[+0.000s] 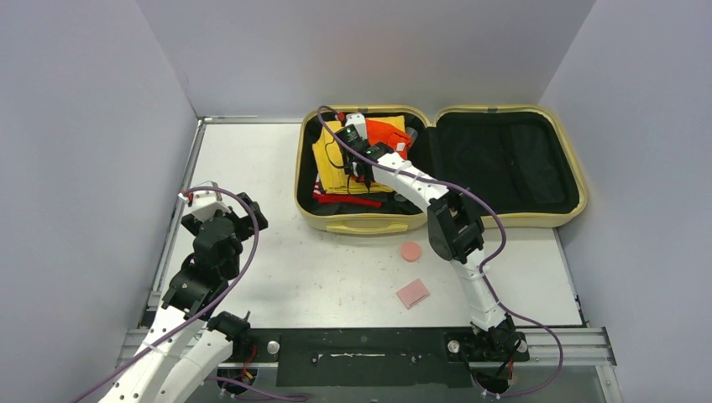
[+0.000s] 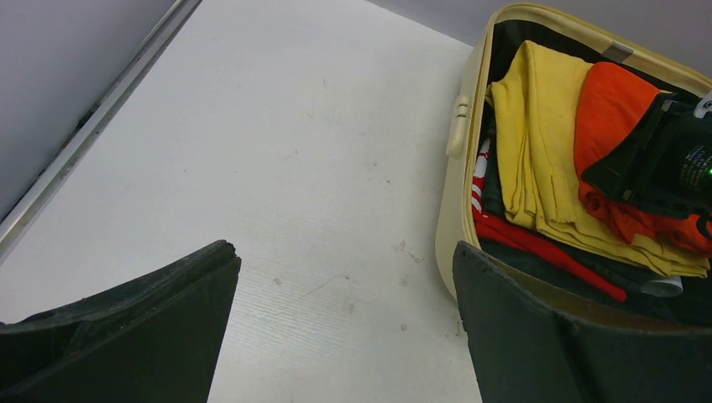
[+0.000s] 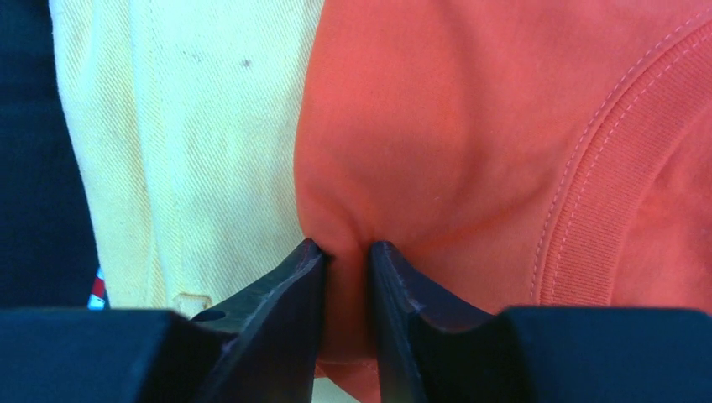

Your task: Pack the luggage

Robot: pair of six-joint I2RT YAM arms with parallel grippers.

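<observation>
The yellow-rimmed suitcase (image 1: 361, 225) lies open, its left half holding folded clothes. A yellow garment (image 2: 537, 143) lies there with an orange garment (image 2: 613, 109) on top of it. In the right wrist view, the fingertips of my right gripper are a small gap apart, with a bunched fold of the orange cloth (image 3: 453, 126) between them. Whether they grip it firmly does not show. Well left of the suitcase, my left gripper is wide open above bare table, empty.
Red cloth (image 2: 546, 252) and a small can-like item (image 2: 663, 286) lie along the suitcase's near side. Its right half (image 1: 504, 168) is empty. On the table in front are a pink disc (image 1: 410, 251) and a pink square (image 1: 412, 293). The left table area is clear.
</observation>
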